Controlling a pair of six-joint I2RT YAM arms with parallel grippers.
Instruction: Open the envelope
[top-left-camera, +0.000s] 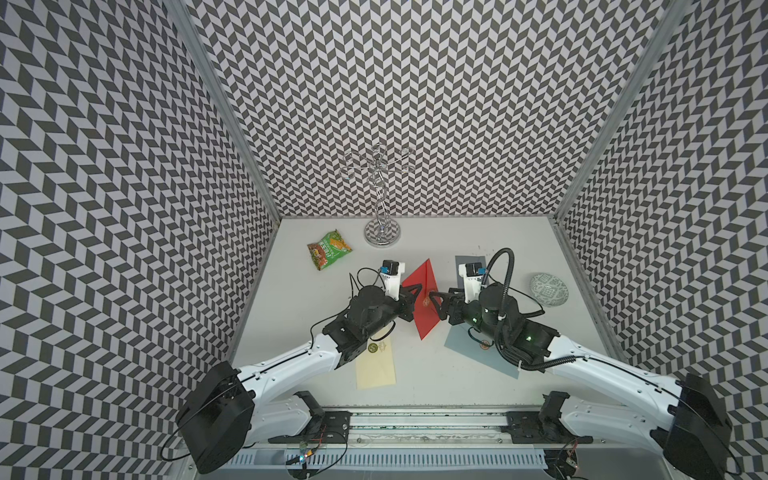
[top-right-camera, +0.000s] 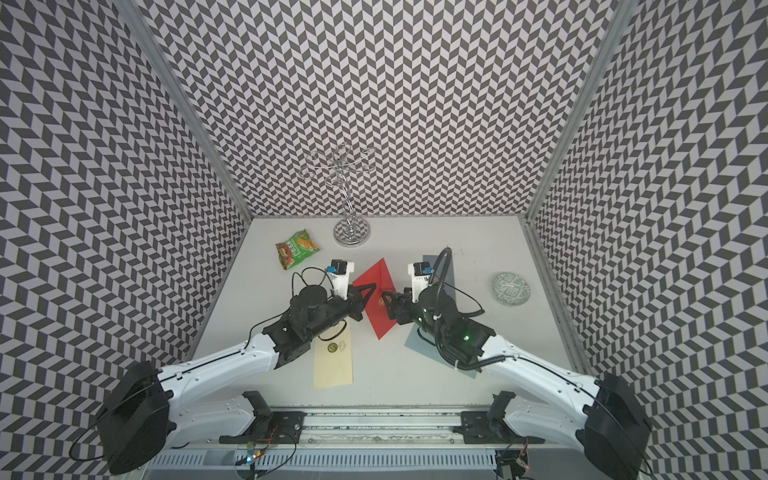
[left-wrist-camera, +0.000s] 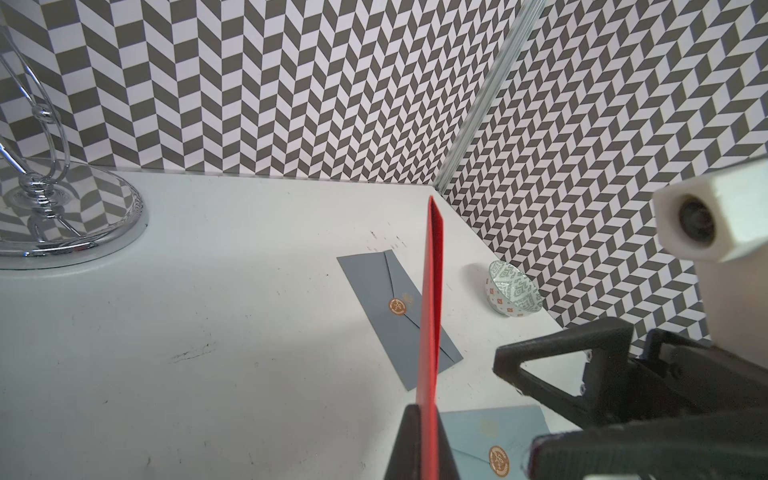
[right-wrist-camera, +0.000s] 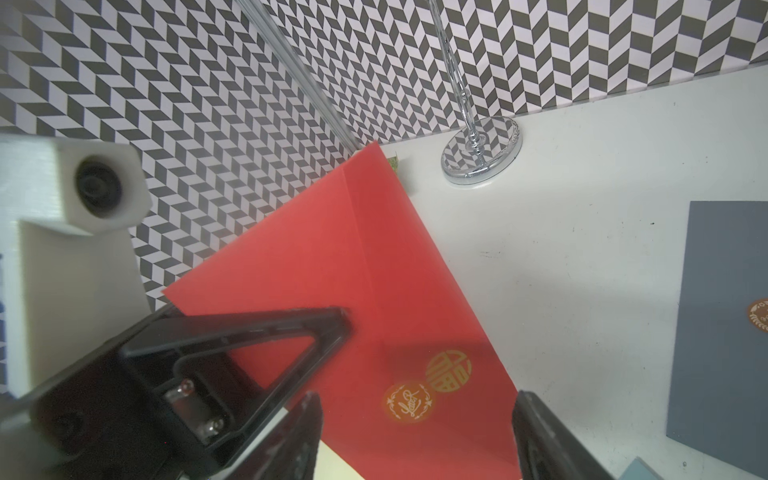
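A red envelope (right-wrist-camera: 352, 264) with a round seal (right-wrist-camera: 409, 401) is held up in the air near the table's middle. My left gripper is shut on it; the left wrist view shows the envelope edge-on, rising from the fingertips. My right gripper faces the seal side from the right, close to it, its fingers parted on either side of the seal in its wrist view, with nothing seen held between them.
On the table lie a dark grey envelope (left-wrist-camera: 372, 296), a blue-grey envelope (top-left-camera: 492, 360), a yellow envelope (top-left-camera: 374, 368) and a snack bag (top-left-camera: 328, 249). A chrome stand (top-left-camera: 381, 236) is at the back, a patterned bowl (top-left-camera: 549, 289) at the right.
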